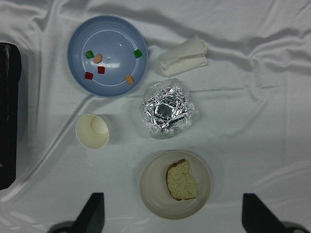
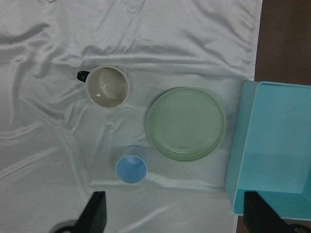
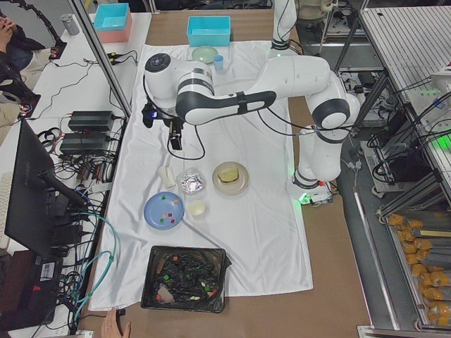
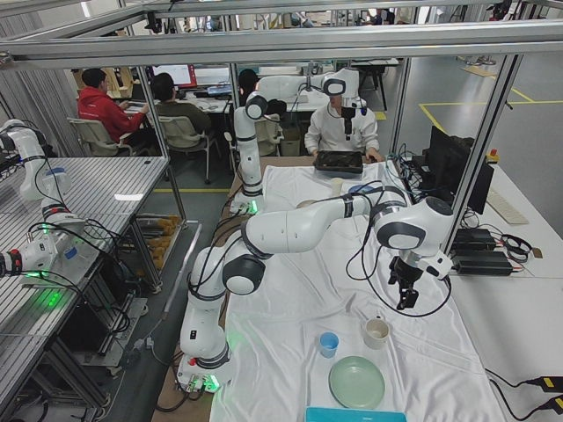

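In the left wrist view, a blue plate [image 1: 107,48] holds small red, green and tan pieces, beside a folded napkin [image 1: 182,56], crumpled foil [image 1: 167,109], a cream cup [image 1: 92,131] and a beige plate with bread [image 1: 181,182]. My left gripper hangs above them, fingers wide apart, nothing between. In the right wrist view a white mug [image 2: 107,87], a green plate [image 2: 185,124] and a blue cup [image 2: 131,167] lie below my right gripper, also open and empty.
A black lined tray [image 3: 184,278] is at the near end, a teal bin [image 2: 274,141] at the other. A monitor [image 3: 35,197] and cables flank the left side. A person sits beyond the black tray. The cloth between the two groups looks clear.
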